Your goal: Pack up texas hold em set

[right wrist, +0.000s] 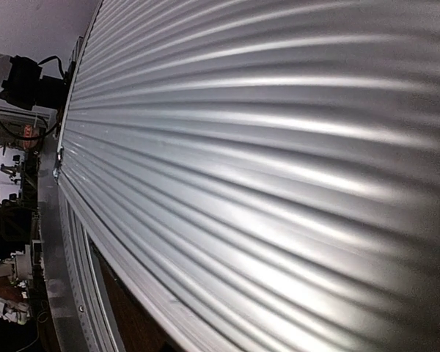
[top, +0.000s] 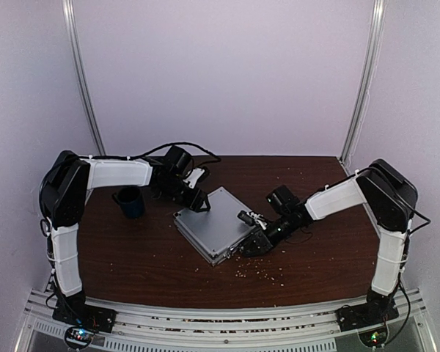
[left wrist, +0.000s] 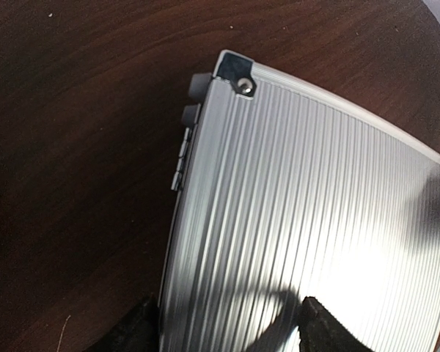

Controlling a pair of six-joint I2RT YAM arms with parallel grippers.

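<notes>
A silver ribbed case (top: 220, 218) lies closed and slanted in the middle of the table, its lid (left wrist: 330, 191) filling much of the left wrist view. My left gripper (top: 202, 205) is over the case's back left edge; in its own view the fingers (left wrist: 326, 326) are spread apart, one above the lid and the other by the side edge. At the front right edge of the case is my right gripper (top: 236, 251). The lid (right wrist: 264, 169) fills the right wrist view, and that gripper's fingers are hidden there, so how far apart they stand does not show.
A dark blue mug (top: 131, 202) stands left of the case, under the left arm. Small pale bits (top: 258, 265) are scattered on the table in front of the right gripper. The table's front left and far right are clear.
</notes>
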